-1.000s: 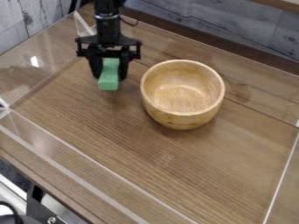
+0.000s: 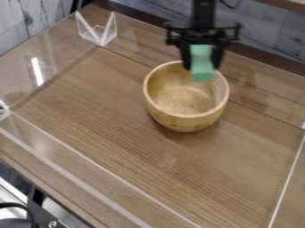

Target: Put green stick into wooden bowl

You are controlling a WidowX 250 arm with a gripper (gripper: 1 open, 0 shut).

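Observation:
The green stick (image 2: 204, 64) hangs upright in my gripper (image 2: 202, 44), which is shut on its upper part. Its lower end is in front of the far part of the wooden bowl (image 2: 176, 118) as seen here. Round and deep, the bowl rests on the table right of centre, its inside bare where it shows. Whether the stick's tip is below the rim or still above it, I cannot tell from this one angle.
A clear plastic holder (image 2: 98, 29) stands at the back left of the wooden table (image 2: 107, 134). Black cables (image 2: 27, 214) lie at the lower left corner. The table's front and left are free.
My gripper has carried the green stick to the right, from left of the bowl to over its far part. The bowl has stayed in place.

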